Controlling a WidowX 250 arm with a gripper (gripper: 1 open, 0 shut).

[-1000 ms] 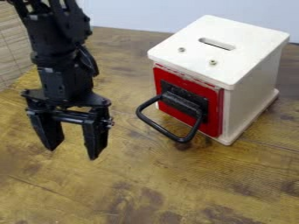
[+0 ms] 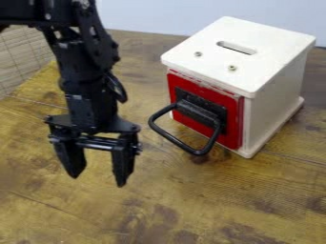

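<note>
My black gripper point(image 2: 98, 165) hangs over the wooden table at the left of the camera view, fingers pointing down and apart, with nothing between them. To its right stands a white wooden box point(image 2: 275, 95) with a slot on top and a red front panel point(image 2: 237, 114). A black U-shaped handle point(image 2: 195, 149) juts out from that panel toward the lower left, apart from the gripper.
The bare wooden table point(image 2: 178, 210) is clear in the front and to the right. A white wall runs behind, and a woven mat or panel point(image 2: 23, 62) is at the far left.
The gripper has shifted slightly to the right, toward the box, over the last second. The box and handle look unmoved.
</note>
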